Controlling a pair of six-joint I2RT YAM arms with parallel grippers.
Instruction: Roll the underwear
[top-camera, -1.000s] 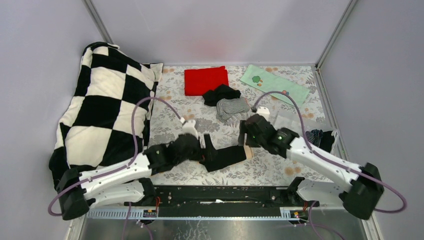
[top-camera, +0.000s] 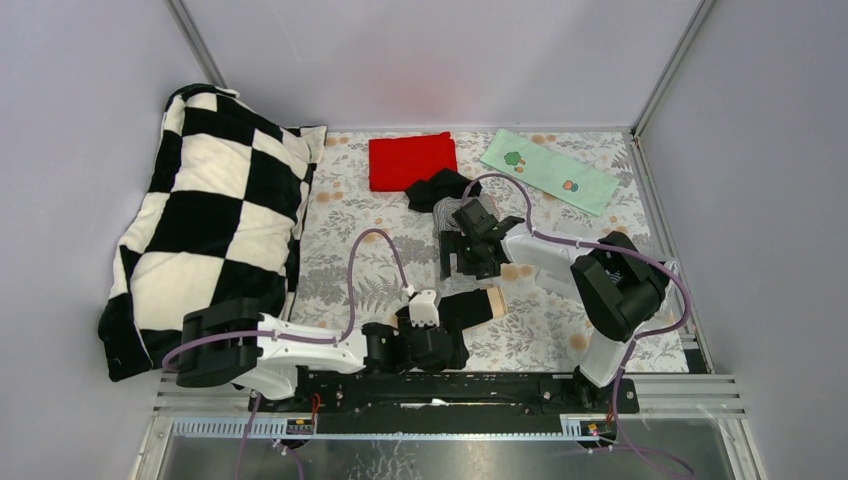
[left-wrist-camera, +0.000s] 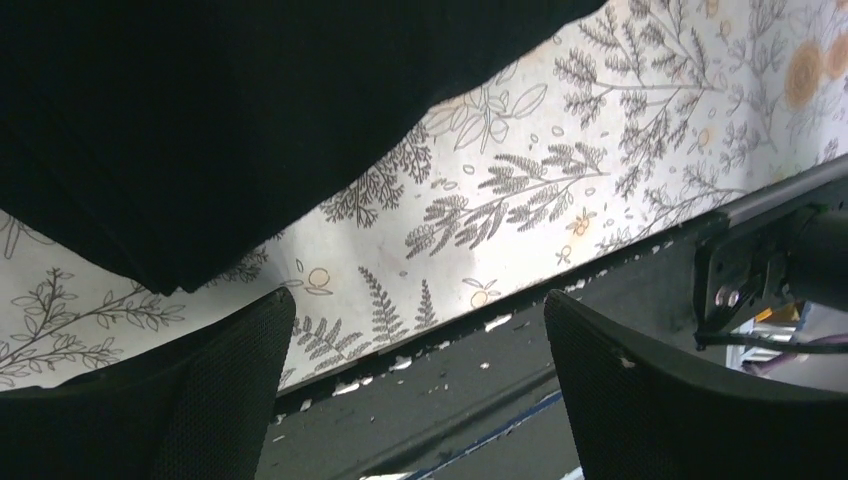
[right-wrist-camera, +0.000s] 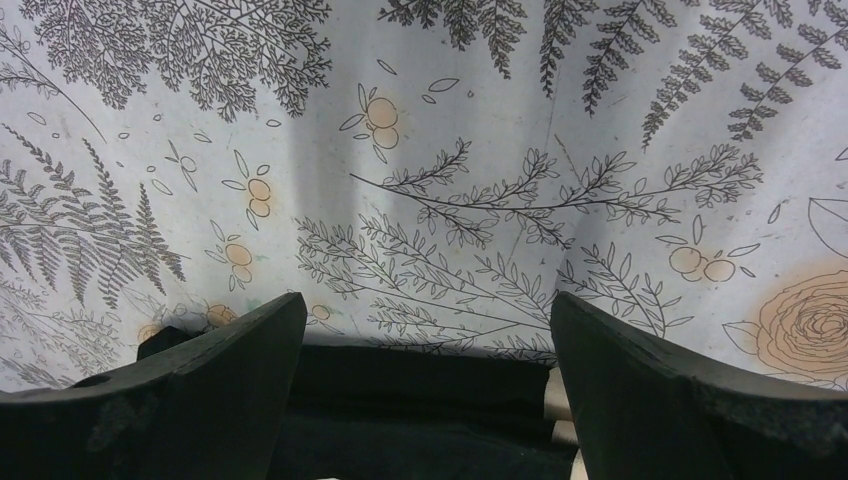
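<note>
The black underwear (top-camera: 468, 309) with its beige waistband at the right end lies flat near the table's front middle. Its left part is partly hidden by my left gripper (top-camera: 455, 348), which hangs open over the front edge. Black fabric (left-wrist-camera: 230, 110) fills the upper left of the left wrist view, beyond the spread fingers, and nothing is between them. My right gripper (top-camera: 457, 262) is open and empty behind the underwear. In the right wrist view, the black fabric (right-wrist-camera: 410, 385) runs along the bottom, with the beige band beside the right finger (right-wrist-camera: 640, 370).
A red folded cloth (top-camera: 411, 162), a black bundle (top-camera: 437, 188) and a grey striped cloth (top-camera: 452, 212) lie at the back. The green cloth (top-camera: 550, 170) is back right. A checkered blanket (top-camera: 205, 220) fills the left side.
My left gripper has moved from the underwear's left end rightward and toward the front edge. The right gripper has shifted back and left, away from the waistband, toward the striped cloth. The underwear lies unmoved.
</note>
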